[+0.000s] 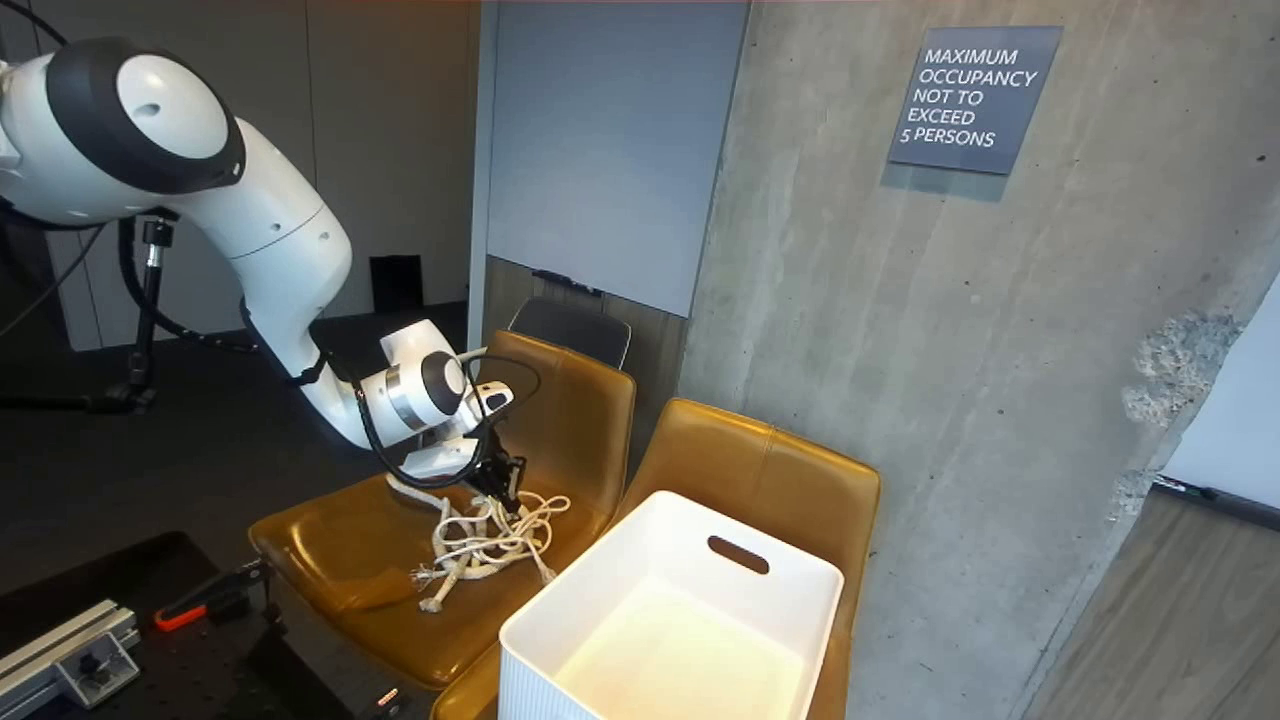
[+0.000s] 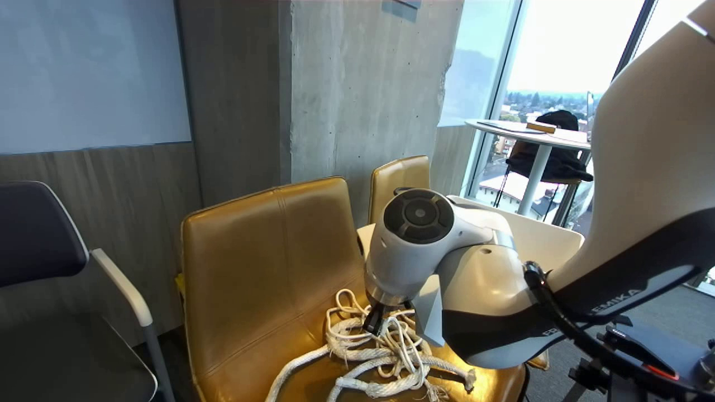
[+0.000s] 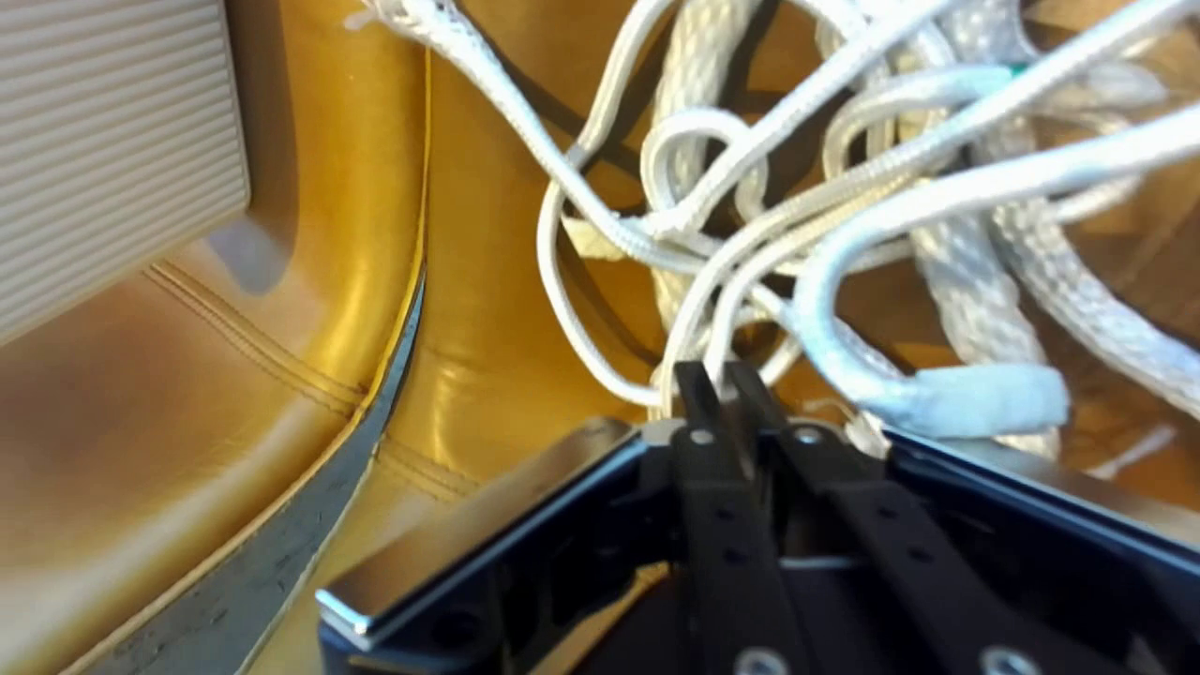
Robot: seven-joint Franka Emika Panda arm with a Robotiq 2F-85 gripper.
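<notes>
A tangle of white rope (image 1: pixel 485 536), thin cord mixed with thicker braid, lies on the seat of a tan leather chair (image 2: pixel 272 253). My gripper points down into the tangle, its dark fingers (image 3: pixel 698 396) close together. Thin strands of the rope (image 3: pixel 736 249) run down to the fingertips and pass into the narrow gap, where the grip itself is largely hidden. Most of the rope (image 2: pixel 375 348) rests on the seat around the gripper (image 2: pixel 372 328) in the second exterior view.
An empty white bin (image 1: pixel 672 612) with a handle slot stands on the neighbouring tan chair (image 1: pixel 768 456); its ribbed side (image 3: pixel 107 135) shows in the wrist view. A gap separates the two seats. A dark table (image 1: pixel 168 600) with fixtures is at the front left.
</notes>
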